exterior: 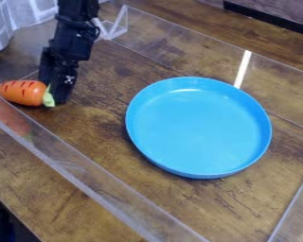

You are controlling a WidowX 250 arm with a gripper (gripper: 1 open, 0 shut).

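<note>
My black gripper (53, 87) reaches down from the top left to the table, its tip beside a toy carrot (22, 92) at the left, near the carrot's green top. I cannot make out whether the fingers are open or shut, or whether they hold the carrot. A blue plate (199, 128) lies right of centre.
Clear plastic walls run along the lower left, top and right of the wooden table (141, 208). A white and grey cloth is at the top left corner. The table between gripper and plate is clear.
</note>
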